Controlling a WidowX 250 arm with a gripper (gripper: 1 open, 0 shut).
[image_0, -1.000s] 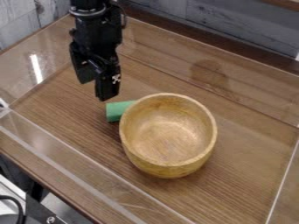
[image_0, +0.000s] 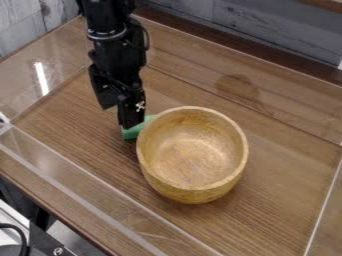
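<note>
A large pale wooden bowl (image_0: 191, 154) sits right of centre on the wooden table. A green object (image_0: 134, 129) lies against the bowl's left side, partly hidden. My black gripper (image_0: 120, 100) hangs from the top of the camera view, open, just above and left of the green object; whether anything touches it I cannot tell.
The table (image_0: 74, 175) is clear to the left and front, and on the right beside the bowl. A dark cable (image_0: 14, 235) runs at the lower left edge. A wall (image_0: 254, 25) borders the back.
The gripper has shifted slightly and lower, toward the green object, which now appears more upright or more covered beside the bowl.
</note>
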